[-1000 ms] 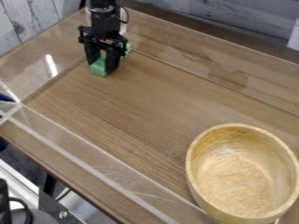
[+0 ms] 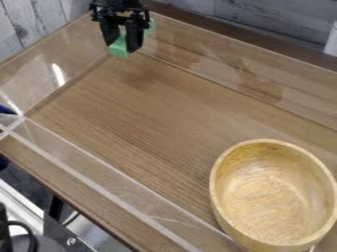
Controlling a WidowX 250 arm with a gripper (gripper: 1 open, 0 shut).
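The black gripper (image 2: 121, 31) is at the top of the view, near the back left of the table, shut on a green object (image 2: 118, 45) that hangs just below it. Another light green shape (image 2: 149, 28) shows partly behind the gripper; what it is cannot be told.
A large round wooden bowl (image 2: 270, 192) sits at the front right. The wooden table (image 2: 158, 118) is clear through its middle, with clear strips along the left. Dark items and cables lie off the lower left edge, and walls border the back.
The gripper and the green object in it have moved up the view, toward the back of the table.
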